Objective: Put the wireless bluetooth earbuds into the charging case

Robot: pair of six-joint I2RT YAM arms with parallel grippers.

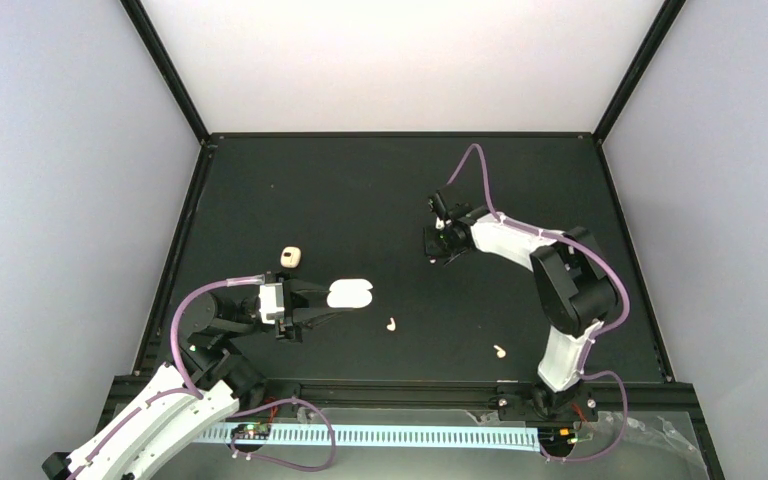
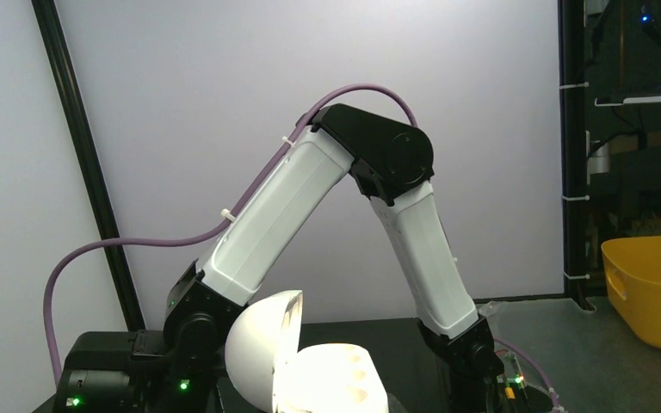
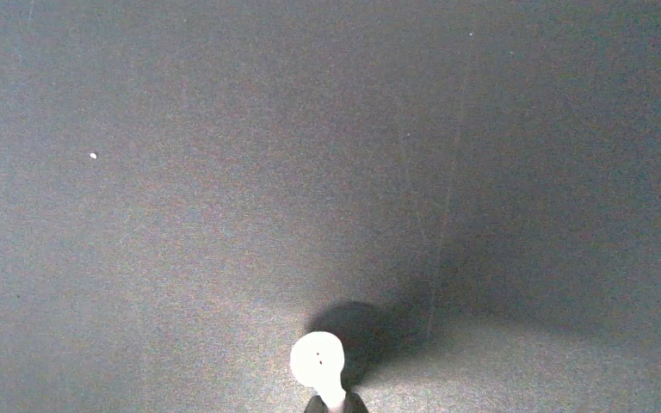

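Observation:
The white charging case (image 1: 350,293) is held, lid raised, by my left gripper (image 1: 336,303), which is shut on it left of the table's centre. In the left wrist view the opened case (image 2: 314,379) shows its lid and lit interior from the bottom edge; the slots are partly cut off. Low over the table, my right gripper is shut on the stem of a white earbud (image 3: 317,360), whose round head sticks out beyond the fingers. From the top, the right arm hides most of that earbud.
Two more pale earbuds lie loose: one earbud (image 1: 391,325) near the case, another earbud (image 1: 500,351) by the front edge. A small cream case-like object (image 1: 290,257) sits behind the left gripper. The black table (image 1: 360,190) is bare toward the back.

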